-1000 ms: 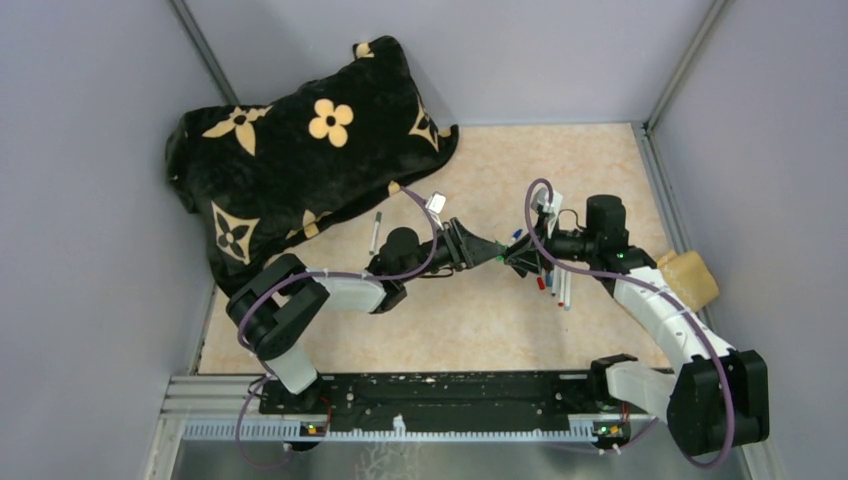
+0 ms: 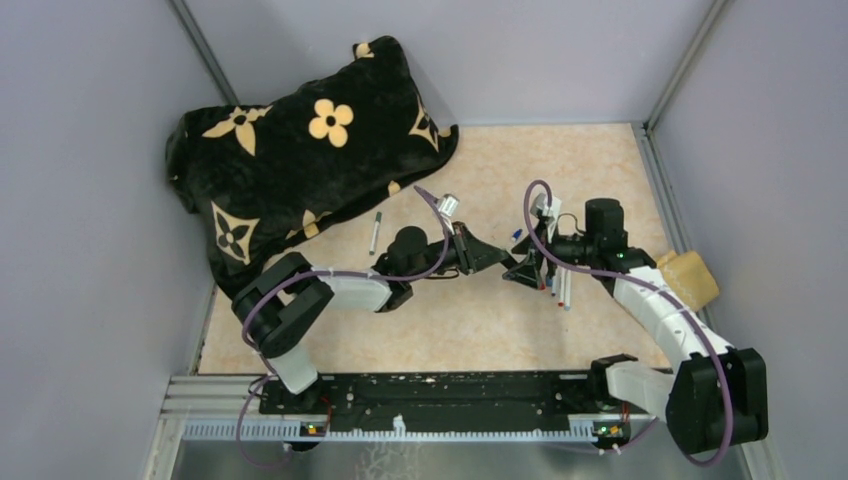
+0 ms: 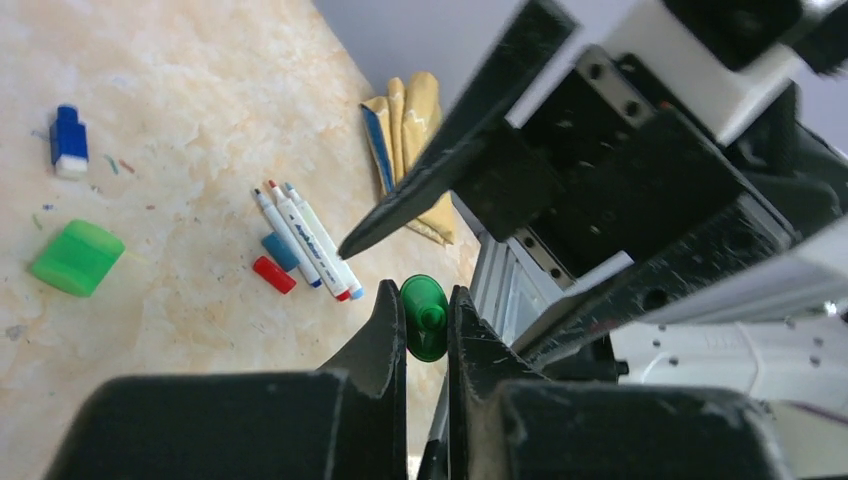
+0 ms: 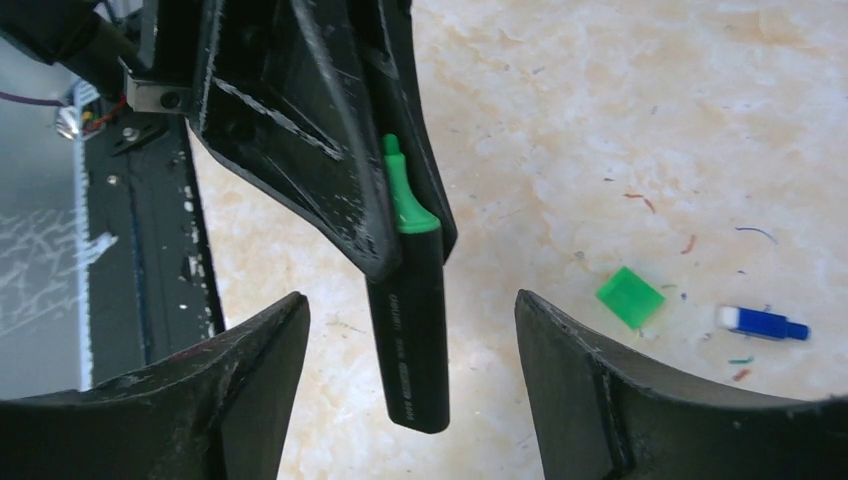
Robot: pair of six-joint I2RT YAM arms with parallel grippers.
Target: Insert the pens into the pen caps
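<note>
My left gripper point(image 2: 500, 255) is shut on a green-and-black marker point(image 4: 408, 330), whose green end faces the left wrist camera between the fingertips; in the right wrist view its black barrel hangs out below them. My right gripper point(image 2: 525, 265) stands part open around that marker, its fingers apart on either side of the barrel without visible contact. On the table lie a green cap point(image 3: 78, 258), a blue-and-white cap point(image 3: 69, 142), a red cap point(image 3: 273, 275), a blue cap point(image 3: 280, 251) and several white markers point(image 3: 312, 240).
A black patterned blanket point(image 2: 290, 150) covers the back left. A lone pen point(image 2: 376, 232) lies near its edge. A folded yellow cloth point(image 2: 688, 280) is at the right edge. The front middle of the table point(image 2: 450, 330) is clear.
My left gripper has shifted slightly right toward the right one since a second ago. The right gripper's fingers look wider apart and slightly lower in the top view.
</note>
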